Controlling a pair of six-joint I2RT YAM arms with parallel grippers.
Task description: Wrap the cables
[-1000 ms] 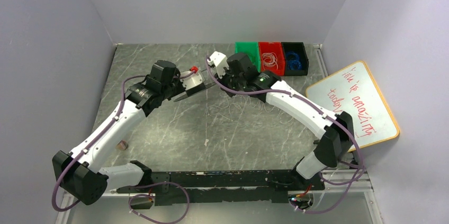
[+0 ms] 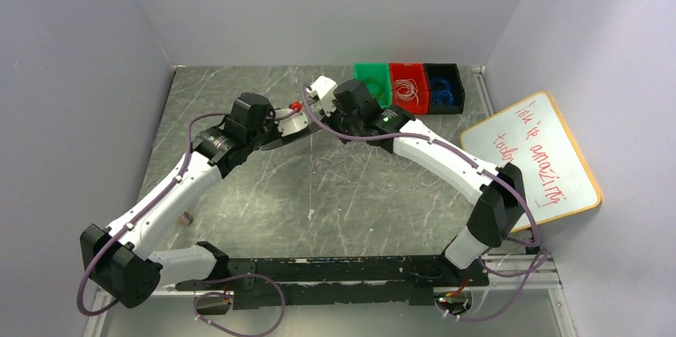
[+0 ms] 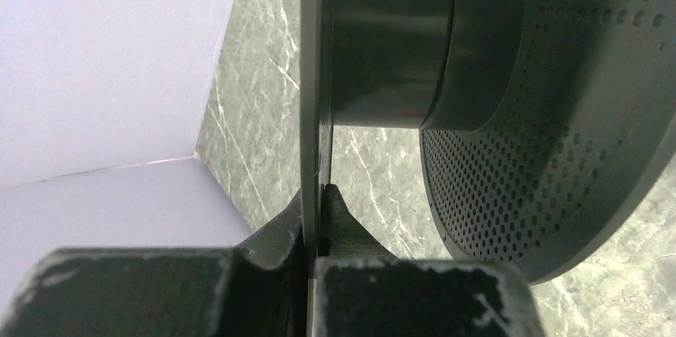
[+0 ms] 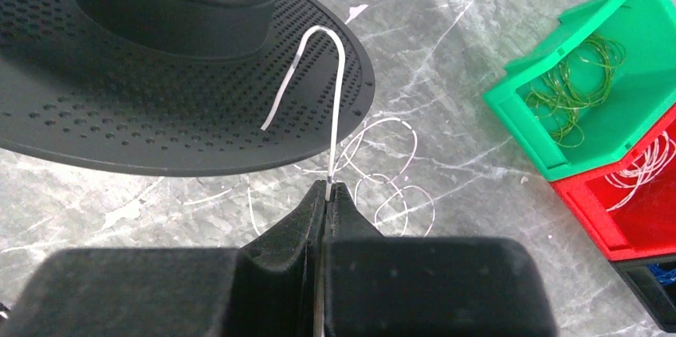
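Note:
A dark grey spool (image 3: pixel 391 42) with a perforated flange is up off the table, its rim clamped in my left gripper, which is shut on it. In the right wrist view the spool's perforated flange (image 4: pixel 159 114) lies just beyond my right gripper. That gripper is shut on a white cable (image 4: pixel 336 106); the cable's free end sticks up and bends over in front of the flange. More of the white cable (image 4: pixel 398 186) lies in loose loops on the table. From above, the arms mostly hide the spool and both fingertips.
Green (image 2: pixel 372 74), red (image 2: pixel 408 106) and black (image 2: pixel 442 108) bins stand at the back right, holding coiled cables. A written whiteboard (image 2: pixel 530 162) leans at the right. A small brown block (image 2: pixel 185 218) sits at the left. The table's front middle is mostly clear.
My right arm has moved slightly left, bringing its gripper closer to the spool. The left arm and the spool have barely shifted.

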